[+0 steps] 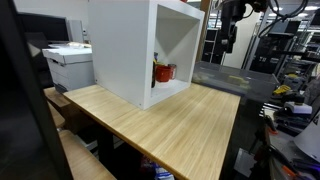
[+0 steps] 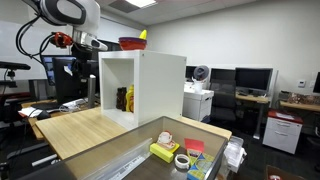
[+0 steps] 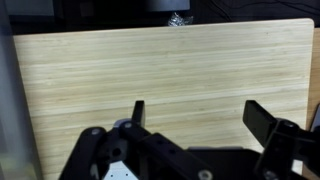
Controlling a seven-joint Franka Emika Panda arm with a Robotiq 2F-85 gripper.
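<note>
In the wrist view my gripper is open, its two black fingers wide apart with only bare wood between and beyond them. Exterior view 1 has the gripper high above the far end of the wooden table. From the other side, the gripper hangs to the left of the white shelf box, well clear of it. Inside that box stand a red mug and a red container. Exterior view 2 shows a yellow bottle in the box.
A grey-walled bin holds a yellow block, a tape roll and other small items. Bowls sit on top of the box. The tabletop under the gripper is clear.
</note>
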